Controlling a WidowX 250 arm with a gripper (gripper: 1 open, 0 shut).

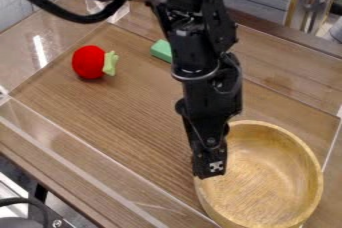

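My black gripper [209, 160] points down over the left rim of a yellow bowl [273, 200] at the lower right of the camera view. Its fingertips are dark and partly overlap one another from this angle, so how far they are apart is unclear, and I cannot see anything held between them. A red round object [88, 61] with a pale green part lies on the wooden table [100, 122] at the upper left. A green block [162, 50] sits behind the arm, partly hidden.
The middle and near left of the table are clear, apart from the red object farther back on the left. Table edges run along the left and back, and a dark cable curves at the lower left corner.
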